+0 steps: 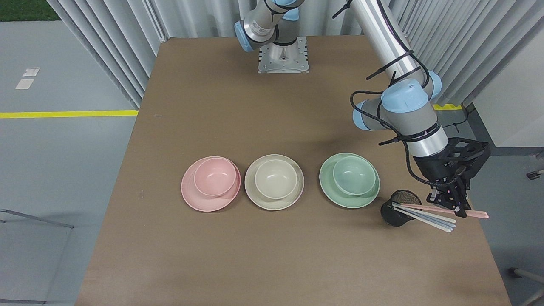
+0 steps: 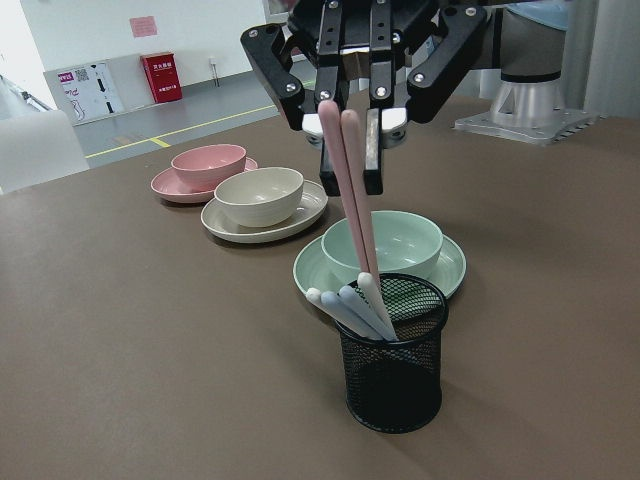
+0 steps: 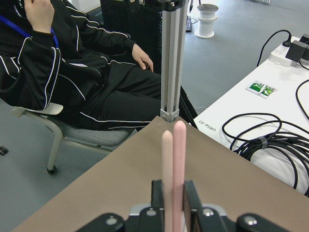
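My gripper (image 1: 454, 201) is shut on a pair of pink chopsticks (image 2: 350, 180), held upright over the black mesh cup (image 2: 393, 380), which holds several white and pale blue chopsticks (image 1: 428, 219). The pink pair's lower ends are at or just inside the cup's rim; whether they rest on anything is unclear. In the wrist view the pink chopsticks (image 3: 178, 159) stand between the fingers.
Left of the cup sit a green bowl on a plate (image 1: 354, 175), a cream set (image 1: 276, 178) and a pink set (image 1: 214, 176). The front and back of the tabletop (image 1: 285, 255) are clear. A seated person is beside the table.
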